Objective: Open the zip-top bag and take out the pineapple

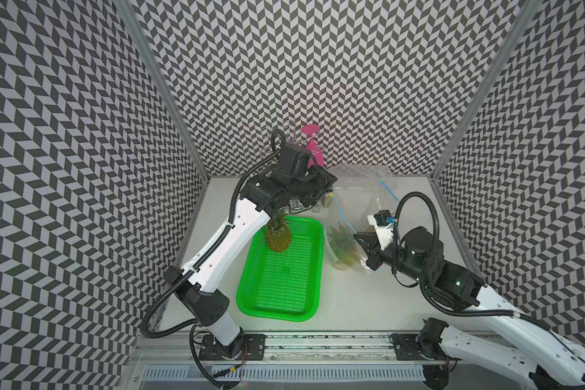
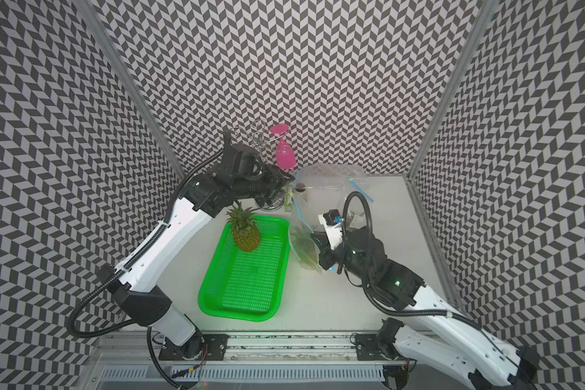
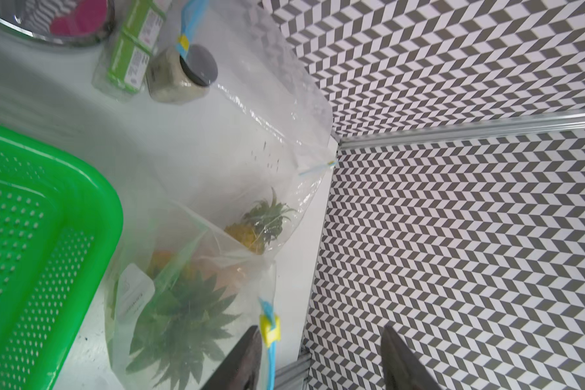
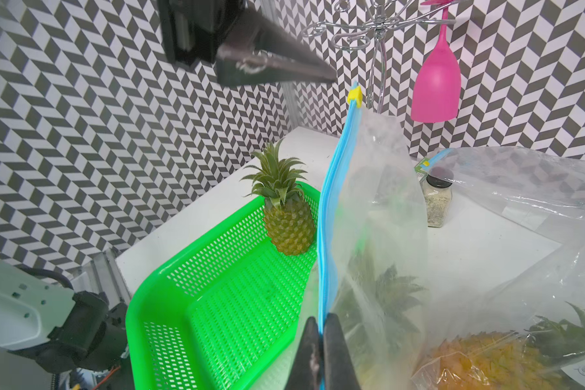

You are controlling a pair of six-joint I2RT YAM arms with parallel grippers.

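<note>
A clear zip top bag (image 4: 377, 195) with a blue zip strip and yellow slider (image 4: 354, 96) holds a pineapple (image 3: 182, 318), seen blurred through plastic. My right gripper is shut on that zip strip, which rises upright from its fingers. My left gripper stands open just above the yellow slider end, nothing held. A second bag (image 3: 240, 130) lies behind, with a pineapple under its plastic. Another pineapple (image 2: 245, 234) stands in the green basket (image 2: 240, 292), left of the bag.
A metal rack with a pink glass (image 4: 435, 91) stands at the back, beside a small jar (image 4: 436, 204). The table's front right (image 1: 396, 305) is clear.
</note>
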